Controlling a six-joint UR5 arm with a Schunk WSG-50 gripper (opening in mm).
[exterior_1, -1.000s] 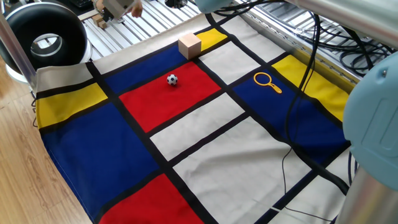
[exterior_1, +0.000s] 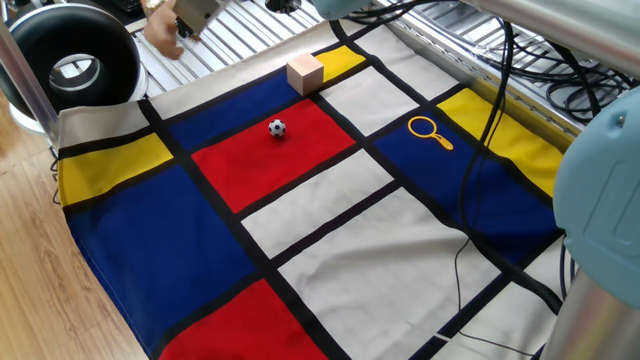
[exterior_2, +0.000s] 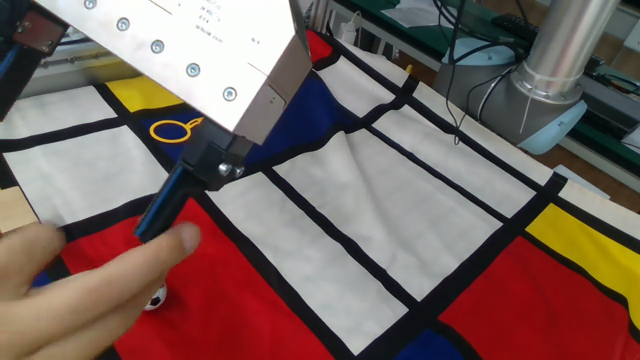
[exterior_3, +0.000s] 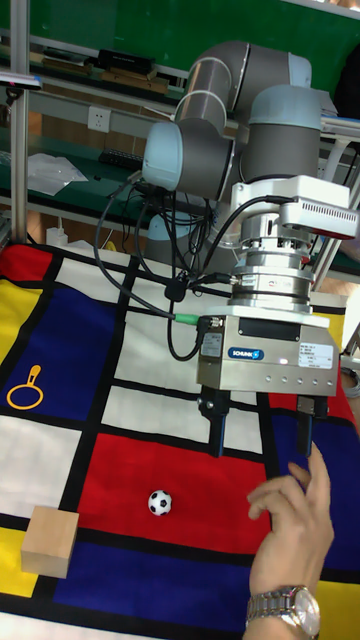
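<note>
My gripper (exterior_3: 261, 439) hangs above the cloth in exterior view 3, its two dark fingers wide apart and nothing held between them. A person's hand (exterior_3: 288, 512), wearing a watch, reaches up to one fingertip and appears to touch it. Exterior view 2 shows the hand (exterior_2: 95, 290) close to a dark finger (exterior_2: 165, 205). A small soccer ball (exterior_1: 277, 128) rests on the red patch. Beyond it stands a pale wooden cube (exterior_1: 305, 74), at the blue and yellow border. A yellow ring with a handle (exterior_1: 430, 132) lies on another blue patch.
The colour-block cloth (exterior_1: 340, 240) covers the table, with bare room on its white and blue areas. A black cable (exterior_1: 482, 150) hangs over one side, near a light-blue arm joint (exterior_1: 600, 180). A black wheel-like ring (exterior_1: 68, 58) stands beyond a corner.
In exterior view 1, a hand at the top has shifted left. The ball, cube and yellow ring have stayed put.
</note>
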